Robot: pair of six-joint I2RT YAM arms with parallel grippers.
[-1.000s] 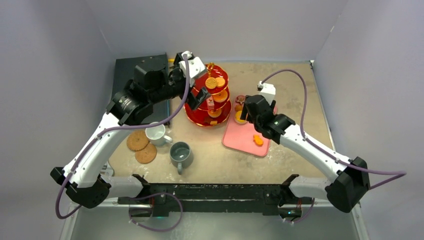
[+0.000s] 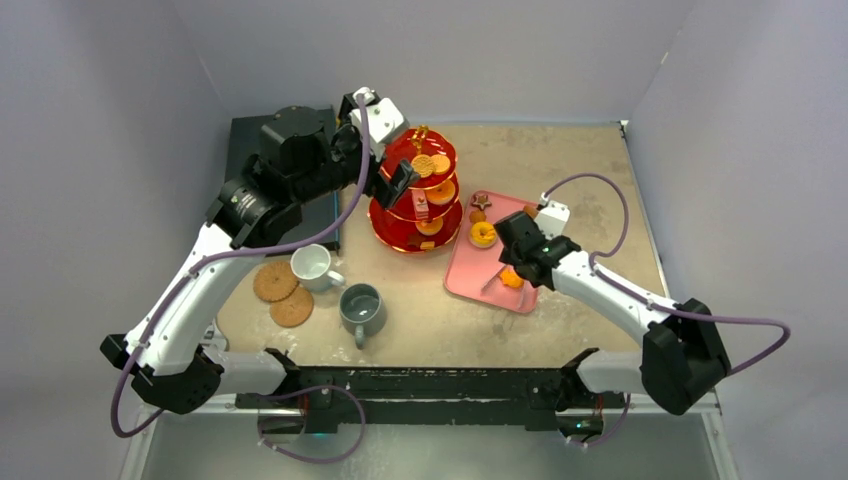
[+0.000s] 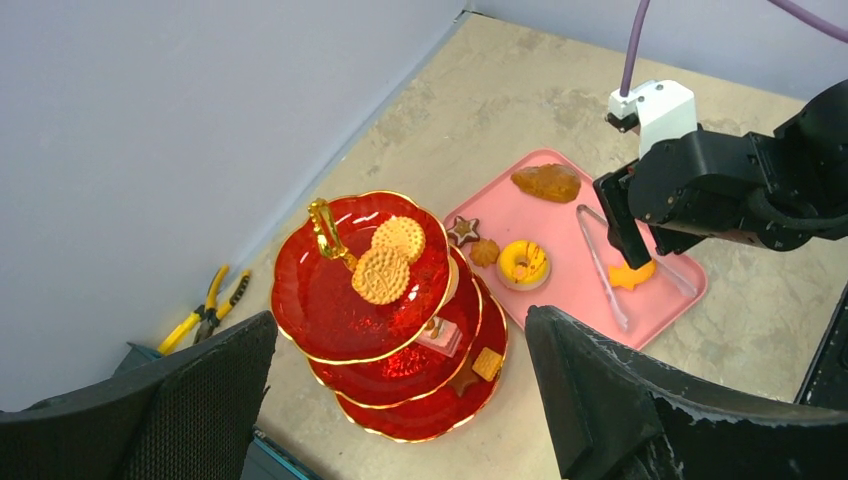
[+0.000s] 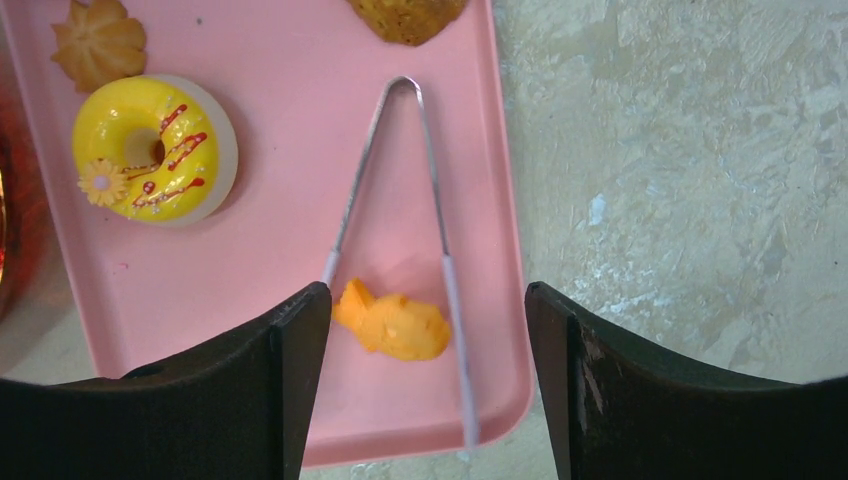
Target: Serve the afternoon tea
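Observation:
A red three-tier stand [image 2: 400, 232] holds round biscuits [image 3: 380, 275] and sweets. My left gripper is open above it, empty. My right gripper hangs part open over the pink tray [image 4: 270, 120], above an orange fish-shaped sweet [image 4: 400, 325] and the tongs [image 4: 436, 185], which lie with legs spread. Also on the tray are a yellow doughnut [image 4: 190, 180], a flower cookie [image 4: 98, 45], a star cookie [image 3: 464, 230] and a brown pastry [image 3: 545, 182].
A white mug [image 2: 310, 264], grey mug [image 2: 362, 310] and round coasters [image 2: 290, 308] stand at left. A dark board [image 2: 255, 140] with yellow-handled pliers [image 3: 180, 330] lies behind. The table right of the tray is clear.
My right arm has moved toward the front right and down over the tray, toward the tongs and fish sweet. The left arm shifted slightly.

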